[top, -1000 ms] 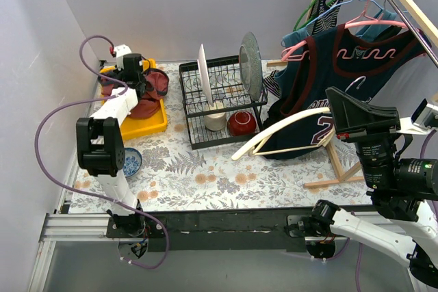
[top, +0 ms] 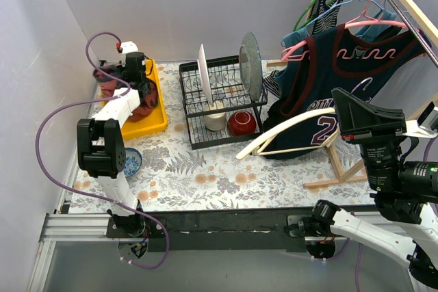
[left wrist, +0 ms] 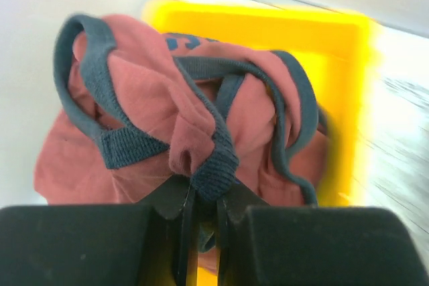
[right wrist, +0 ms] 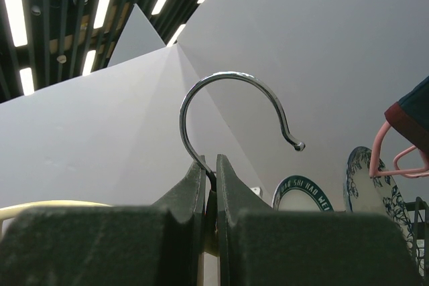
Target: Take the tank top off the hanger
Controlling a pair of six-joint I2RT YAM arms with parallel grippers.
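At the far left, over a yellow bin (top: pixel 154 117), my left gripper is shut on a bunched pink tank top (left wrist: pixel 120 85) with grey trim, which hangs in and over the bin. My right gripper is shut on a cream hanger (top: pixel 280 128), gripped at its metal hook (right wrist: pixel 228 76), held out at the right side over the dark garments. In the top view no garment shows on this hanger's arms.
A dish rack (top: pixel 205 141) with plates, a mug and red bowl stands centre. A clothes rail (top: pixel 404 1) with several garments is at upper right. A small blue plate (top: pixel 133 162) lies left, with clear counter beside it.
My left gripper and the cloth have shifted slightly over the bin. The right gripper and hanger have moved slightly rightward.
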